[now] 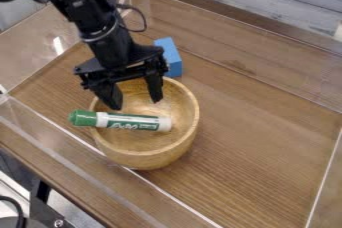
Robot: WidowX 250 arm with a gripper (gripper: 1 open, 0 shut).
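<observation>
My gripper (pixel 134 97) hangs over a round wooden bowl (pixel 154 150), its two black fingers apart with nothing between them. The fingertips are above the back half of the bowl. A green and white tube (pixel 123 121) lies across the front of the bowl, its green end resting at the left rim, below the fingers.
A blue block (pixel 168 56) stands on the wooden table behind the bowl, right of the arm. The table (pixel 254 122) is bare to the right. Dark cables show at the lower left.
</observation>
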